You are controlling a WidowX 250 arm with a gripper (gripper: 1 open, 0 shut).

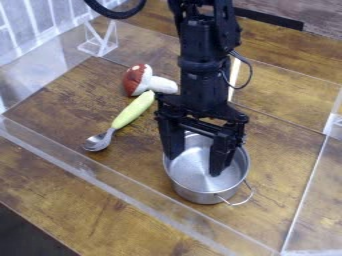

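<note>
My black gripper (201, 135) stands open over a steel pot (206, 183), its fingers reaching down into or just over the pot's opening; whether they touch it cannot be told. The pot has a wire handle at the lower right. Left of it lies a metal spoon (98, 141) with a yellow-green handle. Behind them is a red and white object (138, 78), partly beside my arm.
The wooden table (80, 195) is clear at the front left and at the right. Transparent panels stand along the left and right edges. A pale strip shows behind the arm at the upper right.
</note>
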